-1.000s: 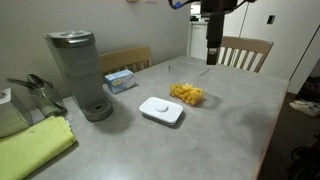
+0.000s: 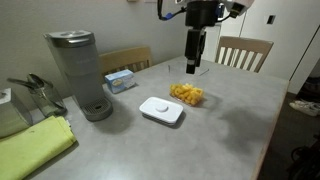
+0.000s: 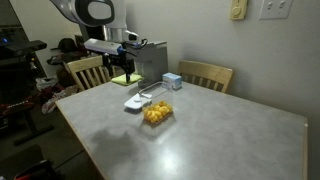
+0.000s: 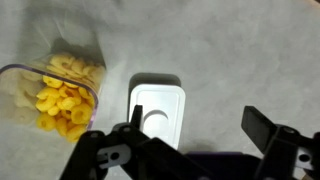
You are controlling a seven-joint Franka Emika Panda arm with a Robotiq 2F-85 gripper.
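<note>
A clear container [image 4: 92, 98] holds yellow ring-shaped snacks [image 4: 62, 108] at the left of the wrist view. Its walls are hard to make out in the exterior views, where the yellow pile [image 2: 186, 93] stands out. Beside it a white rectangular lid [image 4: 156, 110] with a round mark lies flat on the table, apart from the container. High above the table hangs my gripper [image 2: 195, 52], pointing down. Its two black fingers are spread wide, with only air between them; the lid is below, toward the left finger [image 4: 135, 115] in the wrist view.
A tall grey coffee maker [image 2: 83, 75] stands behind the lid, near a small blue-and-white box [image 2: 120, 80]. At the near left lie a yellow-green cloth [image 2: 32, 145] and a utensil holder [image 2: 45, 95]. Wide stretches of the grey table [image 3: 215, 130] are bare.
In exterior view 1 my gripper has moved left, from beyond the snacks to above them. It remains open. The lid, the snacks and the other objects have stayed put.
</note>
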